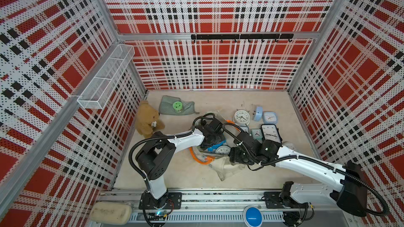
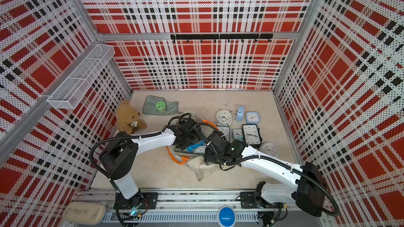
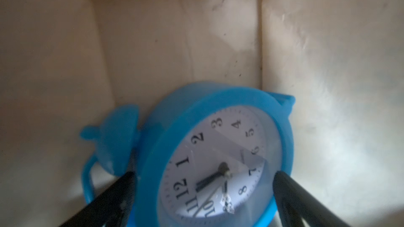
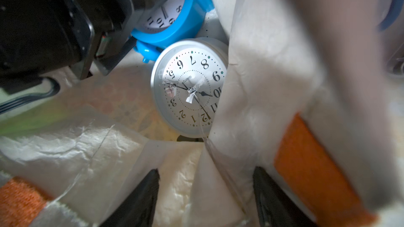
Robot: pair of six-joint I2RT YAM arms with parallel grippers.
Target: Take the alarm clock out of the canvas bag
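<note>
A blue twin-bell alarm clock (image 3: 235, 96) with a white dial lies inside the canvas bag (image 3: 143, 46) in the left wrist view. My left gripper is open, its blurred fingers (image 3: 290, 201) to either side of the clock; contact cannot be told. In the right wrist view a white round alarm clock (image 4: 181, 113) also sits in the bag, beside the blue alarm clock (image 4: 189, 21). My right gripper stands part open at the bag's mouth, a fold of canvas showing between its fingers but not visibly pinched.
Several other clocks stand to the right, among them a round white clock (image 1: 242, 116) and a black-framed clock (image 1: 270, 133). A teddy bear (image 1: 147, 119) and a grey-green cloth (image 1: 166, 106) occupy the back left. Front left table is clear.
</note>
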